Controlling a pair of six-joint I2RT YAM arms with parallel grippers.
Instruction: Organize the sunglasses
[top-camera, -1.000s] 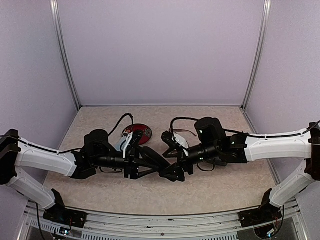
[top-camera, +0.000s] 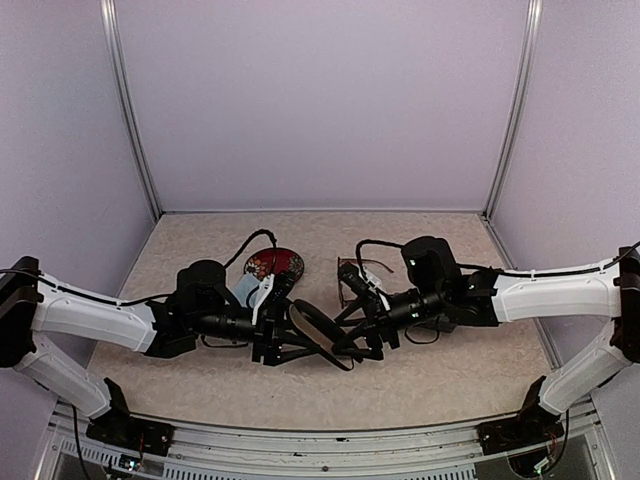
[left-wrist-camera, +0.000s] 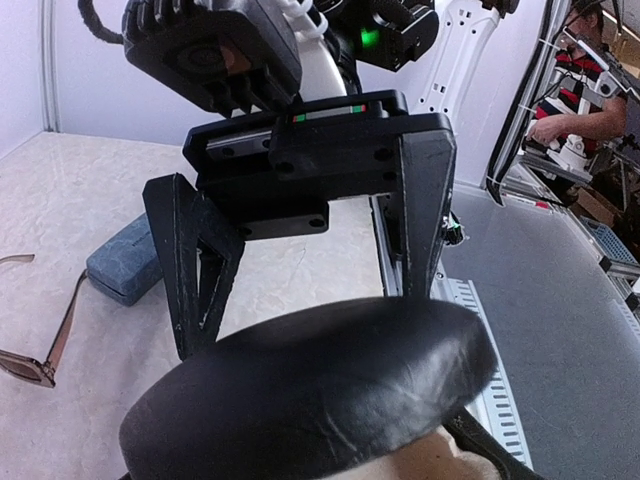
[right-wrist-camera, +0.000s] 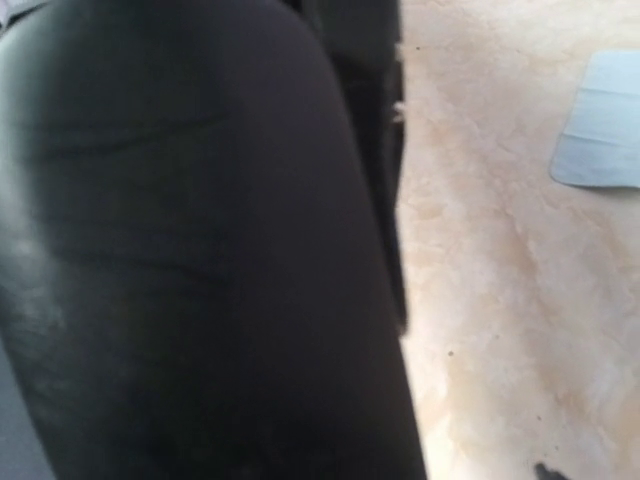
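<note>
A black leather glasses case (top-camera: 318, 325) hangs between the grippers above the table, part opened, with a pale inside showing in the left wrist view. My left gripper (top-camera: 295, 345) is shut on it. My right gripper has its fingers apart at the case's upper half (left-wrist-camera: 300, 390); whether they touch it is unclear. In the right wrist view the case (right-wrist-camera: 190, 250) fills much of the picture. Brown sunglasses (left-wrist-camera: 35, 368) lie on the table behind the grippers.
A blue-grey case (left-wrist-camera: 125, 260) lies on the table (top-camera: 230, 390) behind the right gripper. A red patterned round object (top-camera: 285, 258) and a light blue cloth (right-wrist-camera: 595, 120) are at the back left. The table's front is clear.
Both grippers have shifted slightly right and toward the front. The case between them shows more of an opening, its lid standing apart from the lower part.
</note>
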